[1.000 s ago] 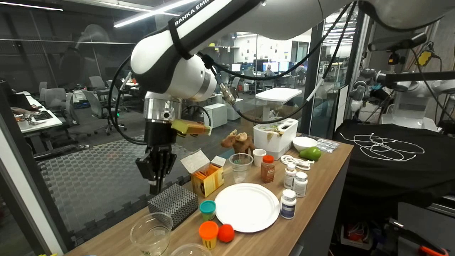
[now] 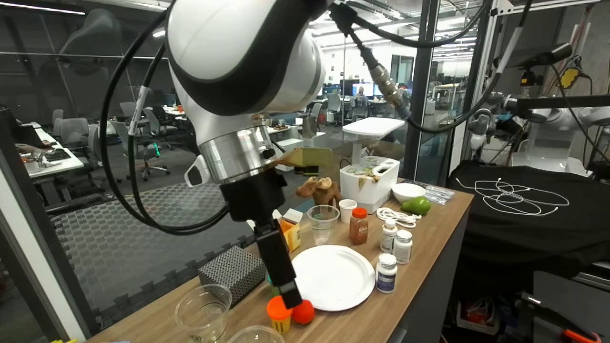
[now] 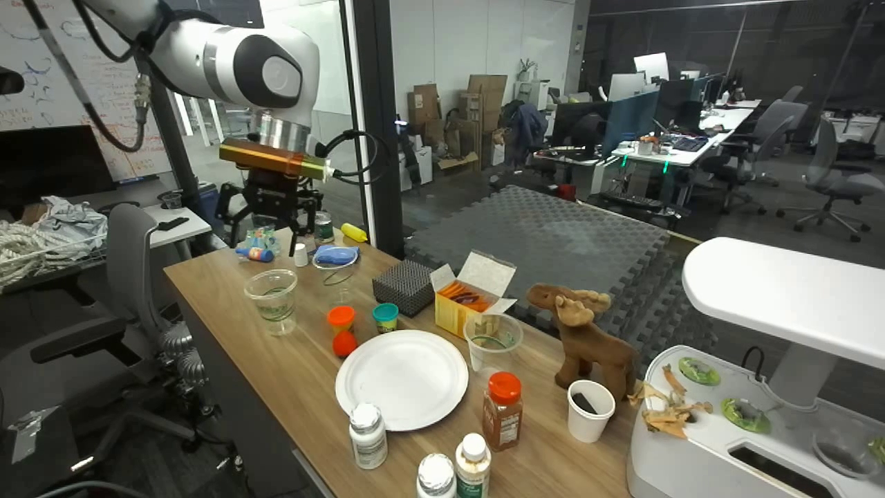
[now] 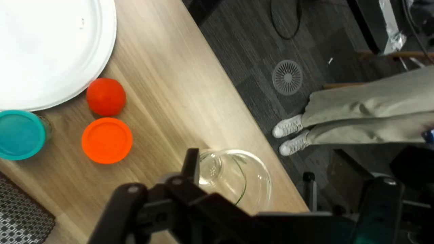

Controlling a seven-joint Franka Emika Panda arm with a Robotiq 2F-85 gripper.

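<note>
In exterior view 2 my gripper hangs above the far end of the table, its fingers spread and nothing held between them. From the wrist, a clear plastic cup shows on the table near the edge, partly behind one of my fingers. An orange-lidded tub stands beside a small red ball. The ball is close to the rim of a bare white plate. A teal-lidded tub is also near the plate.
A black mesh box and an open yellow carton line the back edge. Bottles, including a red-capped jar, stand past the plate. A person's legs are beside the table. Bare wood lies between plate and front edge.
My arm has swung from above the mesh box towards the front side of the table, appearing larger in exterior view 1. The table objects have not visibly moved.
</note>
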